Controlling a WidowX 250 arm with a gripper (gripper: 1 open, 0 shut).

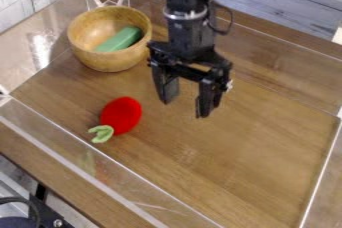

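Note:
The dark robot arm point(191, 22) reaches down from the top centre to my gripper point(189, 92), whose two dark fingers stand well apart above the wooden table, with nothing visible between them. Left of the gripper and nearer the front lies a red object point(122, 114) with a pale green tip, apart from it. At the upper left a wooden bowl point(99, 52) holds a green oblong object point(124, 36).
The wooden table point(227, 167) is bare to the right and front of the gripper. A clear rim runs along its left and right edges. A pale slatted surface lies beyond the back edge.

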